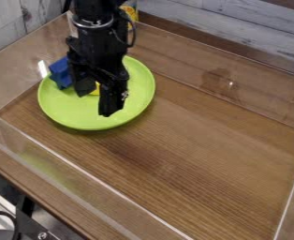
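My black gripper (pixel 95 94) hangs over a round green plate (pixel 75 112) in the upper left of the view, its fingers apart and open. Behind it on the plate, a yellow object (pixel 95 89) shows only in small part, mostly hidden by the gripper. A blue object (pixel 58 70) lies at the plate's back left, partly covered by the arm.
The wooden table (pixel 199 159) is clear to the right and front, with low clear edges around it. A whitish wall stands at the back left. A dark cable (pixel 2 214) lies at the lower left corner.
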